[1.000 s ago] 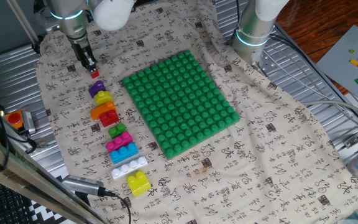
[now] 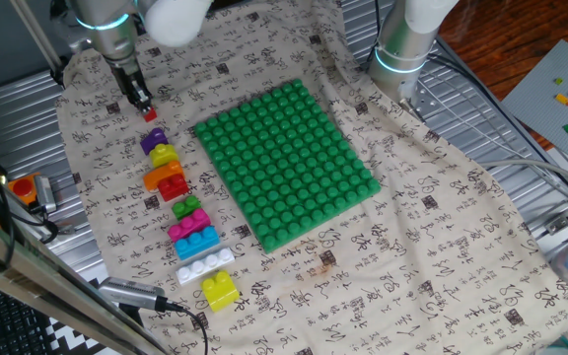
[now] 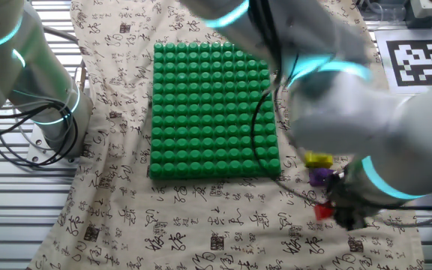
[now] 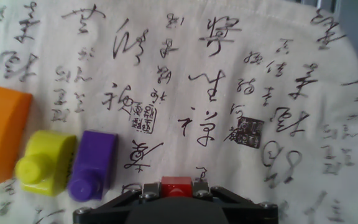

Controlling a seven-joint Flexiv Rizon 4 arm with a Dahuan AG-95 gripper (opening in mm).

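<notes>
A small red block [image 4: 176, 185] sits between the fingertips of my gripper, which is shut on it, at the bottom of the wrist view. In exterior view 1 the gripper [image 2: 146, 107] holds the red block [image 2: 150, 115] at the far end of a row of blocks, beyond the purple block [image 2: 153, 140]. The gap under the red block is too small to judge. To its right lies the green studded baseplate [image 2: 284, 163], bare of blocks. The arm blurs across exterior view 2, where the red block [image 3: 323, 211] shows beside the dark fingers.
The row continues with a yellow block [image 2: 165, 154], an orange block [image 2: 163, 176], another red block [image 2: 173, 187], a green block [image 2: 186, 206], a pink block [image 2: 188, 224], a blue block [image 2: 196, 243], a white block [image 2: 206, 265] and a yellow-green block [image 2: 220, 290]. Cloth to the right of the baseplate is clear.
The gripper and the red block between its fingers have shifted very slightly, toward the top of exterior view 1. The other blocks and the baseplate keep their places.
</notes>
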